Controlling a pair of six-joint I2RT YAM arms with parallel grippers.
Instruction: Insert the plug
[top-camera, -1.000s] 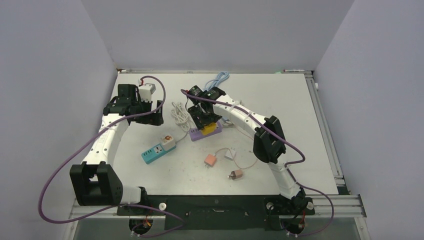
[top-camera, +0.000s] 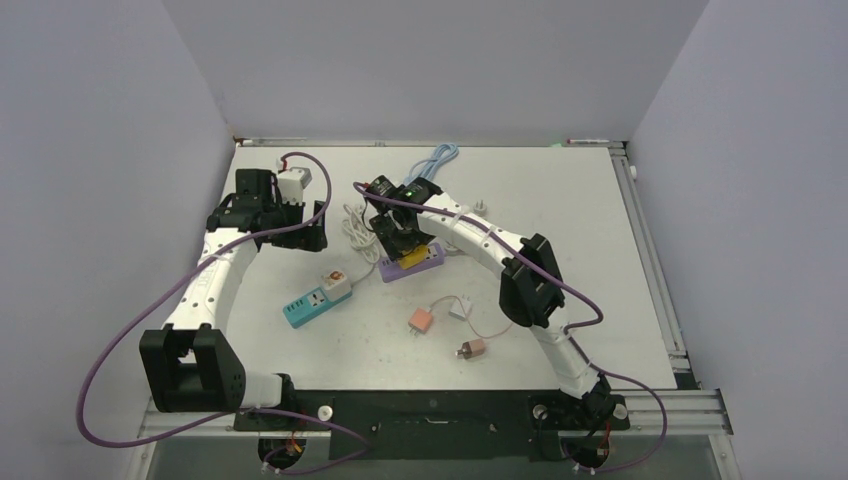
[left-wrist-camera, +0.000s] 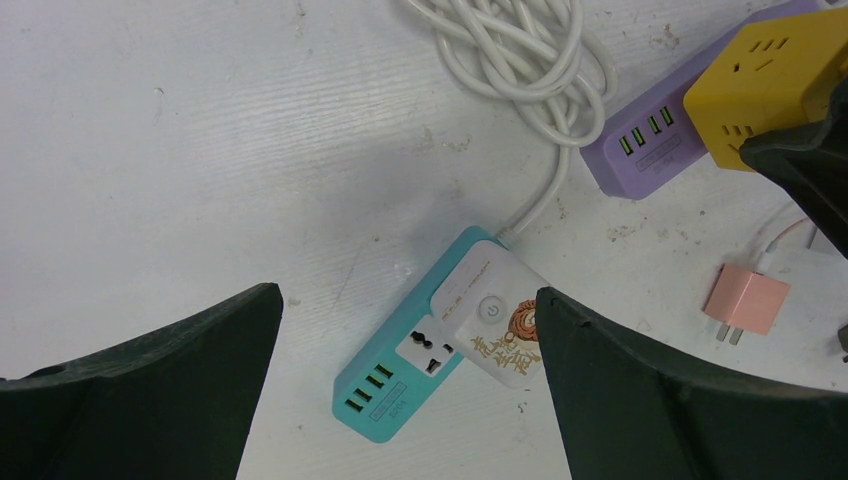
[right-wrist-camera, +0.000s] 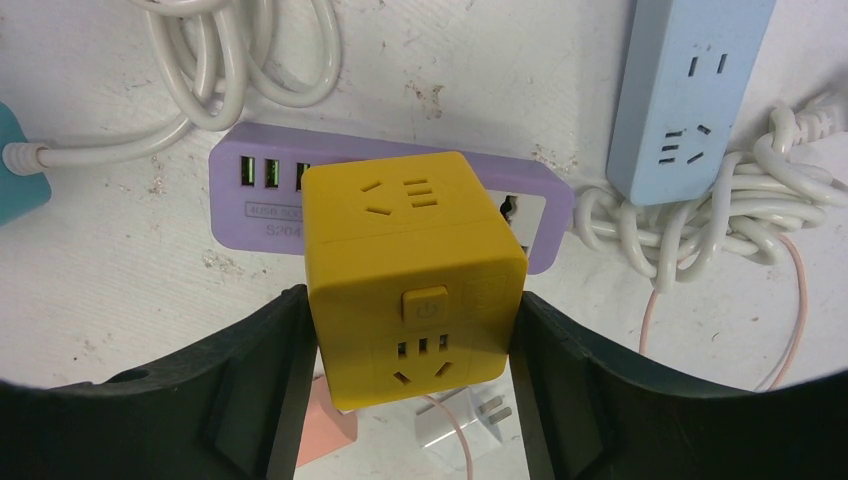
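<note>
A yellow cube-shaped plug adapter (right-wrist-camera: 415, 280) is gripped between the fingers of my right gripper, which is shut on it. It sits over the middle of the purple power strip (right-wrist-camera: 262, 190), covering part of its sockets; whether its prongs touch the strip is hidden. To the right of the cube, part of a white socket face (right-wrist-camera: 530, 212) shows. At the left, my left gripper is open above the table, with nothing held. Below it lies a teal power strip (left-wrist-camera: 455, 262) with a white plug cube (left-wrist-camera: 490, 312) on one end.
A light blue power strip (right-wrist-camera: 690, 95) and coiled white cables (right-wrist-camera: 690, 215) lie behind and right of the purple strip. In front are a pink charger (top-camera: 421, 320), a white charger (top-camera: 460, 308) and a brownish charger (top-camera: 470, 349). The table's right side is clear.
My right gripper has shifted slightly left with the yellow cube over the purple strip. The left arm has stayed still.
</note>
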